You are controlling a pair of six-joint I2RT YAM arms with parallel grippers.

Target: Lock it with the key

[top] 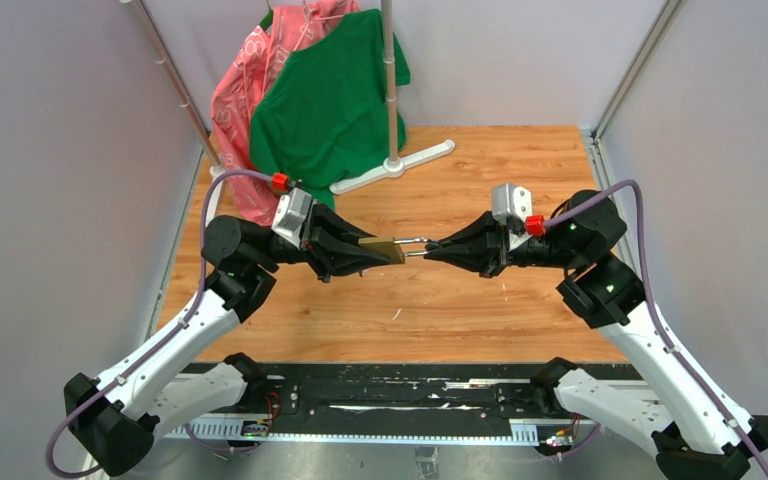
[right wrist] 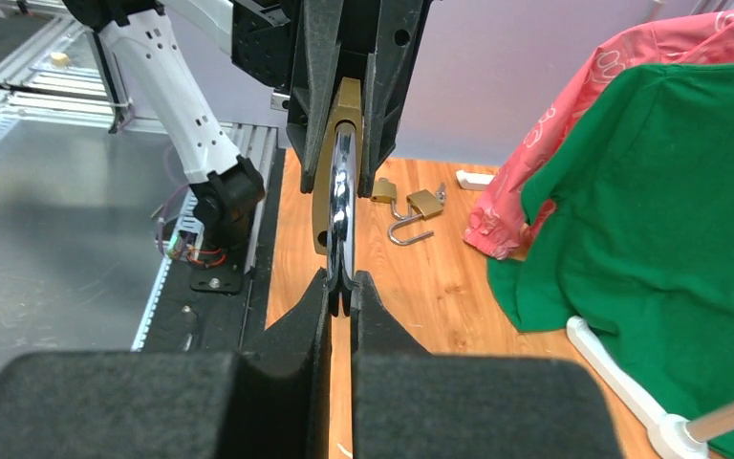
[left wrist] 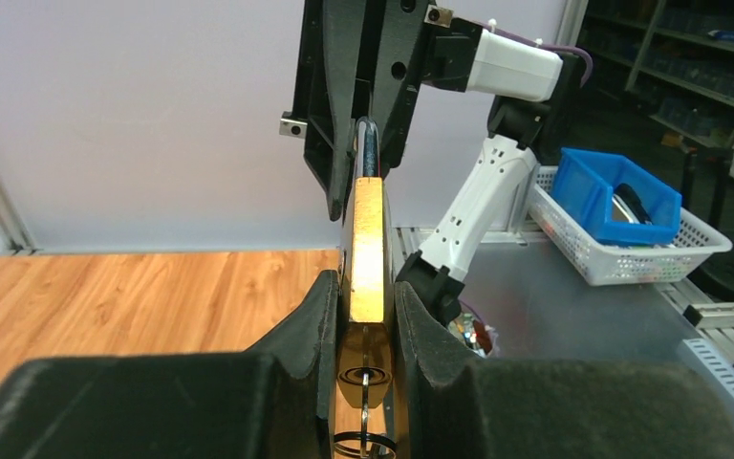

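A brass padlock [top: 388,248] is held in the air between the two arms, above the wooden table. My left gripper is shut on its brass body, and a ring with a thin piece of metal hangs at the keyway end in the left wrist view. The silver shackle [right wrist: 343,206] points toward the right arm. On that shackle my right gripper is shut, gripping its curved end. Bare shackle shows between the body and the right fingers in the top view. Whether both shackle legs sit inside the body cannot be told.
Two other padlocks [right wrist: 424,204] lie on the wooden table [right wrist: 411,306]. A green shirt [top: 330,110] and a pink garment [top: 235,120] hang on a rack at the back left. Below the held padlock the tabletop is largely clear.
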